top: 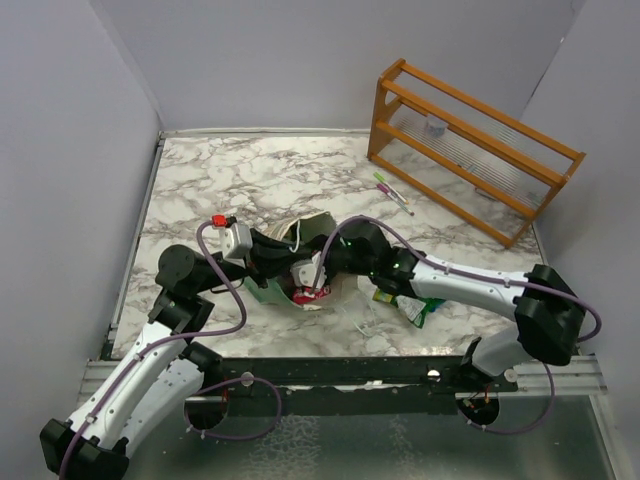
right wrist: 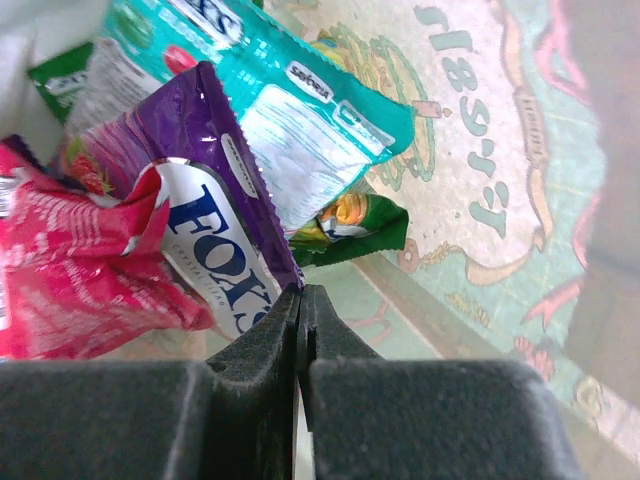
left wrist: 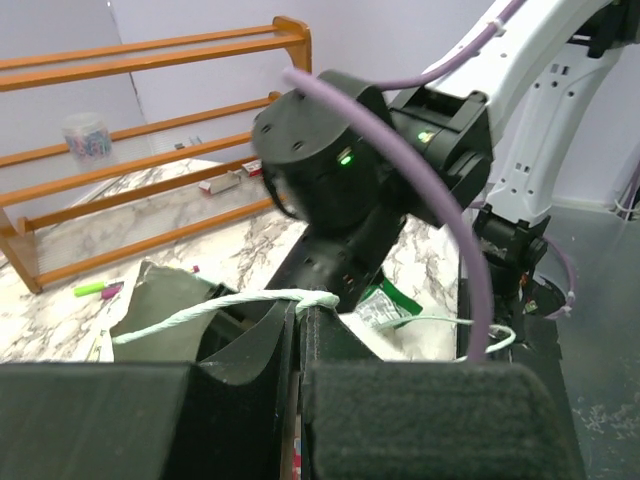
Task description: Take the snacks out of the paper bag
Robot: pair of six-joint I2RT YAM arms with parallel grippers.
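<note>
Inside the paper bag (top: 330,230), my right gripper is shut on the edge of a purple Foxs snack pack (right wrist: 228,165). Beside that pack lie a red snack pack (right wrist: 90,285), a teal snack pack (right wrist: 290,115) and a small green pack (right wrist: 365,225). The left gripper is shut on the bag's white rope handle (left wrist: 215,302), at the bag's left side. From the top view, a red pack (top: 310,294) shows in the opening, while the right fingertips are hidden there.
Several snack packs (top: 413,310) lie on the marble table right of the bag, under the right arm. Behind them are pens (top: 393,190) and a wooden rack (top: 470,130). The table's back left is bare.
</note>
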